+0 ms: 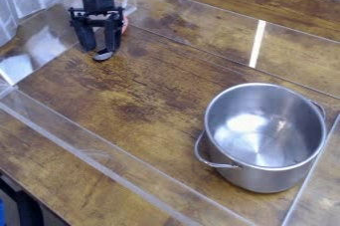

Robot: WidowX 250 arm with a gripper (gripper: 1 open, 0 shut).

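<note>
My black gripper is low at the upper left, its fingers pointing down at the wooden surface. A small silver object, perhaps a spoon or ladle, lies at the fingertips; whether the fingers hold it is unclear. A small red item is partly hidden behind the gripper. A large steel pot with side handles stands at the lower right, well apart from the gripper.
The middle of the wooden table is bare. Clear plastic borders or panels run along the left, right and near sides. A white tape strip lies at the back right.
</note>
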